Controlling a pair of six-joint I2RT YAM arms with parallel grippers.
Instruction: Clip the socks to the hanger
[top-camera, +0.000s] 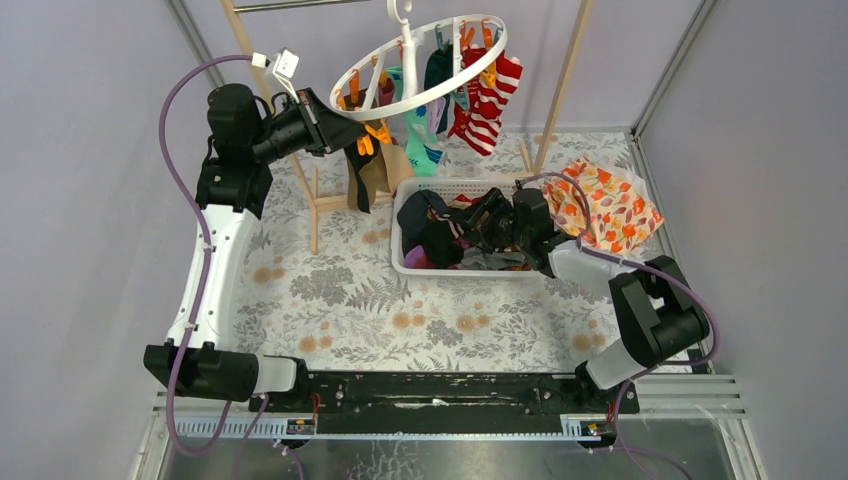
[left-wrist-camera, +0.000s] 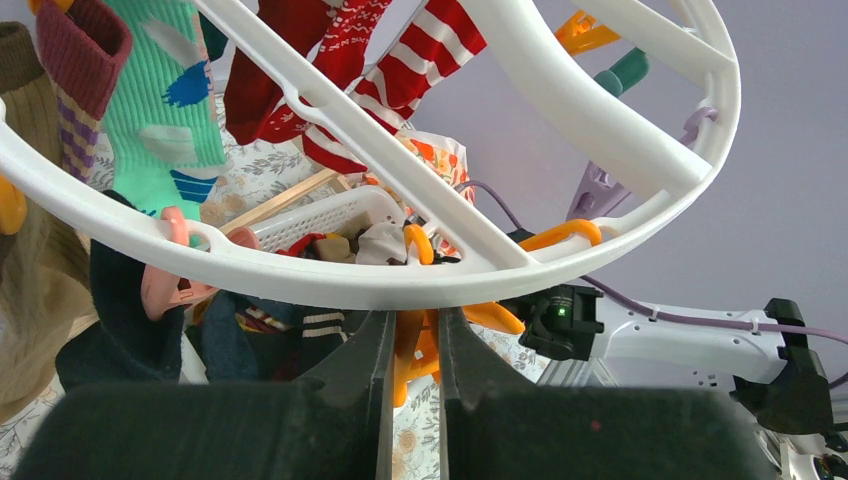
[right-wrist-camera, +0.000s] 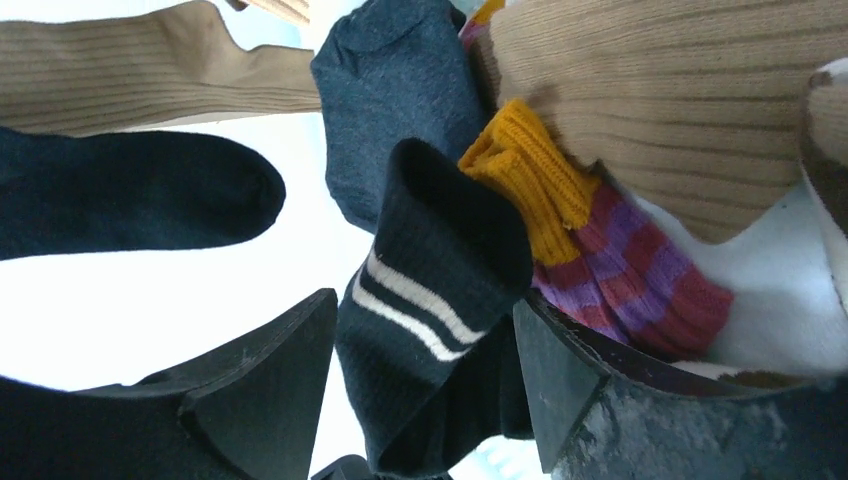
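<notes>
The round white hanger holds clipped socks, including red striped, mint and dark ones. My left gripper is shut on an orange clip under the hanger's rim. My right gripper is low in the white basket. In the right wrist view its part-open fingers straddle a black sock with two pale stripes; whether they touch it is unclear. Tan socks and a mustard-purple sock lie beside it.
A wooden stand rises behind the basket. An orange-patterned bag lies at the right. The patterned floor in front of the basket is clear.
</notes>
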